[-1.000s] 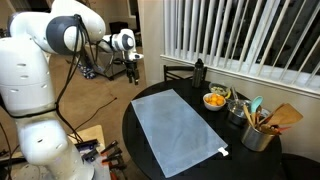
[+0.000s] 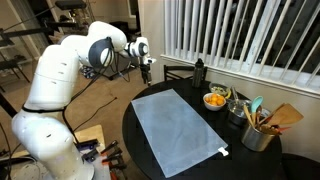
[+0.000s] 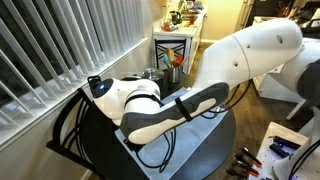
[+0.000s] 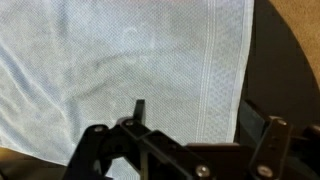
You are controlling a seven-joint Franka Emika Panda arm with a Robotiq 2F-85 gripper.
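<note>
A pale blue-white cloth [image 2: 180, 130] lies spread mostly flat on the round black table [image 2: 228, 164]. My gripper [image 2: 146, 82] is above the table's far left side, near one end of the cloth. From the wrist view, the cloth [image 4: 130, 60] fills most of the picture, with its striped border and one edge towards the right. There my gripper is open, its fingers [image 4: 138, 114] wide apart and nothing held between them. In exterior view 2 the arm covers part of the cloth [image 3: 200, 140] and hides the fingertips.
On the table's far side are a bowl of orange fruit [image 2: 214, 101], a metal container [image 2: 237, 110] and a pot of utensils [image 2: 257, 137]. A dark bottle [image 2: 199, 75] stands at the back. White blinds [image 2: 240, 35] hang behind. Only the cloth occupies the near half of the table.
My arm has swung right from the upper left, bringing the gripper over the table's far left side. The cloth and the other objects have stayed put.
</note>
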